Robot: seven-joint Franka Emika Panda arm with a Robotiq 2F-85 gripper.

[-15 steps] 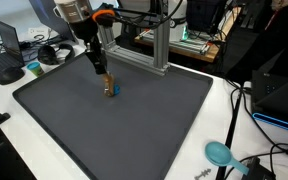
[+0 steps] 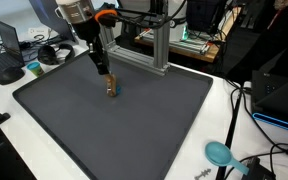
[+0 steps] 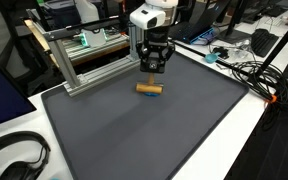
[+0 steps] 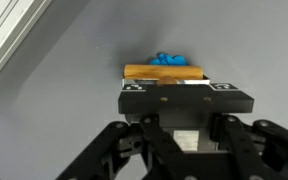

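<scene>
A light wooden mallet-like piece (image 3: 149,88) hangs or stands with its crosswise head low, at or just over the grey mat. My gripper (image 3: 152,68) is shut on its upright handle (image 3: 151,77) from above. A small blue object (image 4: 167,59) shows right beside the wooden head (image 4: 164,72) in the wrist view; whether the two touch, I cannot tell. Exterior view 1 has the wooden piece (image 2: 111,87) under my gripper (image 2: 105,72), with a bit of blue at its side. In the wrist view the black fingers (image 4: 184,98) hide most of the handle.
The grey mat (image 2: 114,130) is otherwise clear. A metal frame (image 3: 99,75) stands along one edge. Off the mat lie headphones (image 3: 16,155), a turquoise round object (image 2: 220,154), cables and a laptop (image 2: 19,45).
</scene>
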